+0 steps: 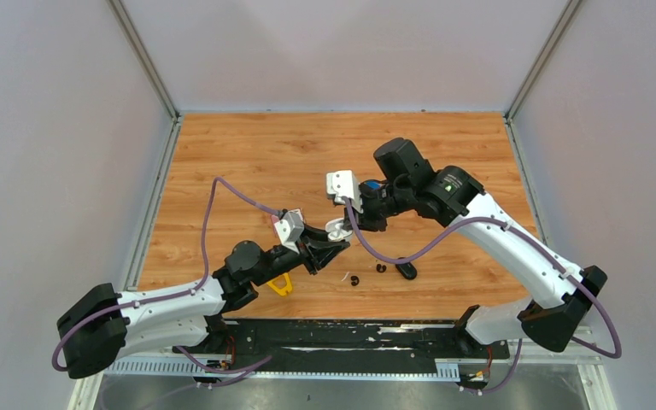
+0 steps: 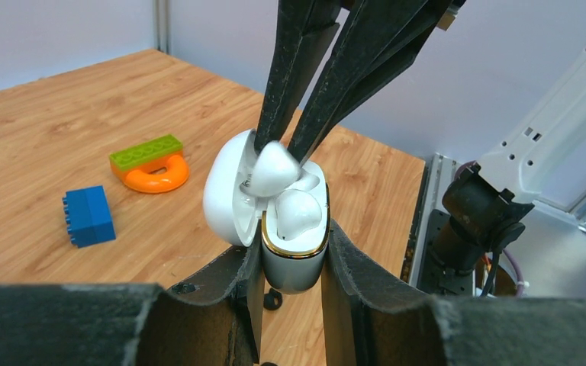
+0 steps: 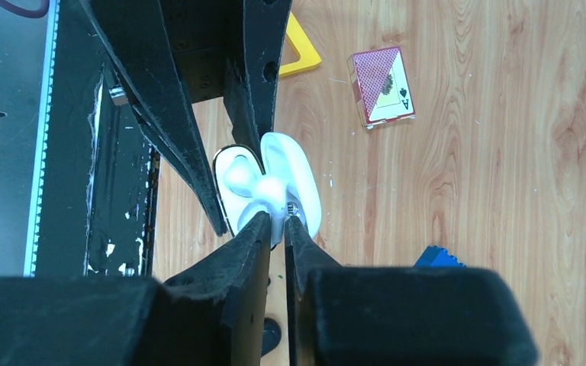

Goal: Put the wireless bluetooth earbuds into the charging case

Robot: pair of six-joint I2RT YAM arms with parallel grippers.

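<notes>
The white charging case [image 2: 229, 194], lid open, is held upright in my left gripper, which is shut on it, over the table's middle [image 1: 333, 229]. My right gripper is shut on a white earbud [image 2: 273, 169] at the case's opening, above the compartments; whether it is seated I cannot tell. Another rounded white piece [image 2: 297, 212] shows in the case's front compartment.
A card box [image 3: 381, 88], a blue brick [image 2: 89, 216], an orange and green toy [image 2: 155, 171], a yellow triangle [image 1: 282, 285] and small dark pieces [image 1: 355, 280] lie on the table. The back is clear.
</notes>
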